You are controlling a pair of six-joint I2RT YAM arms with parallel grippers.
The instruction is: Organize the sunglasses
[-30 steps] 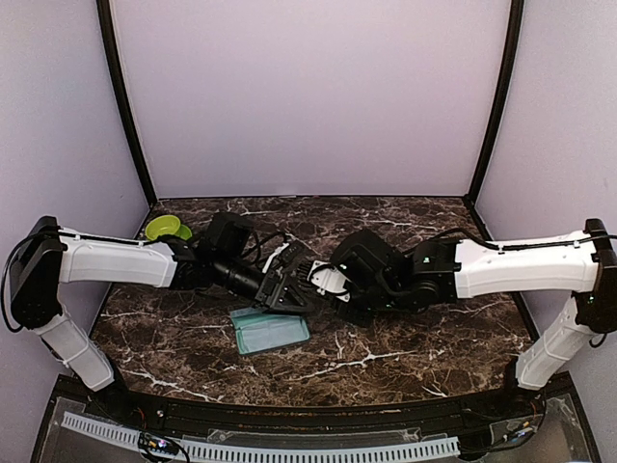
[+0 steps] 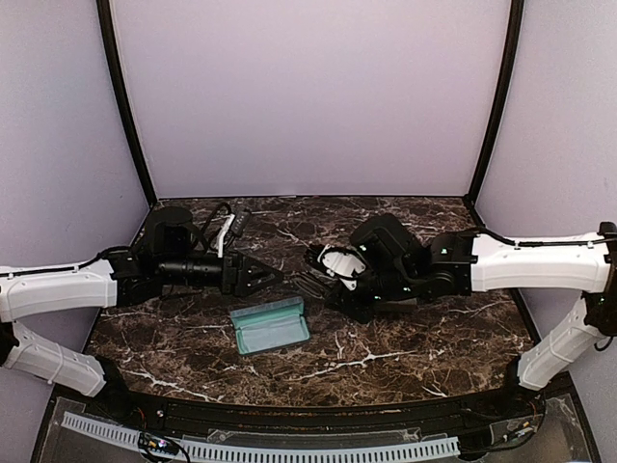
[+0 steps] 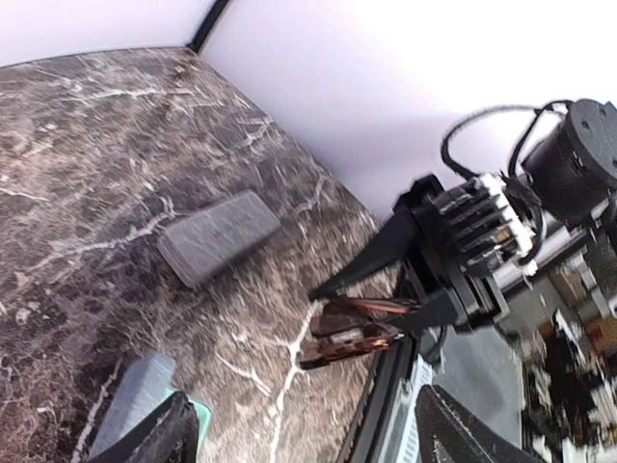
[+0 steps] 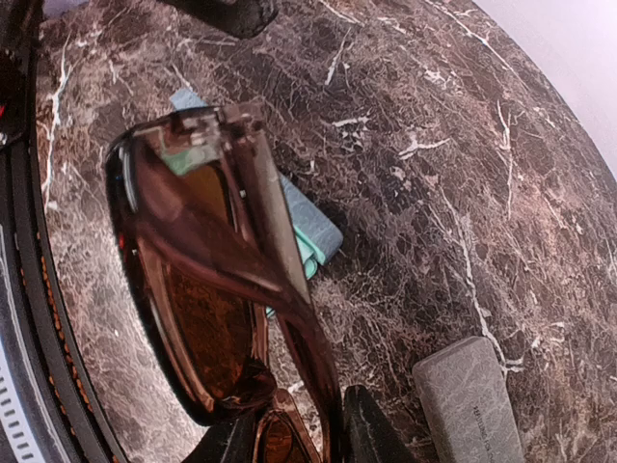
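Observation:
Brown sunglasses [image 4: 207, 289] are held by my right gripper, shut on them and raised above the table; in the right wrist view they fill the middle, one lens upward. My left gripper [image 2: 260, 276] is apart from them, to their left, fingers parted with nothing seen between them. In the left wrist view its fingertips [image 3: 164, 434] show at the bottom edge. An open teal case [image 2: 272, 333] lies on the table below and between the grippers, partly hidden behind the sunglasses in the right wrist view.
A grey closed case [image 3: 217, 236] lies on the marble table [image 2: 337, 376], mostly hidden by the right arm in the top view. The table's front is clear around the teal case; walls stand at back and sides.
My left arm has drawn back to the left and up, away from the sunglasses, now covering the green bowl at back left. The right gripper has shifted slightly, still holding the sunglasses.

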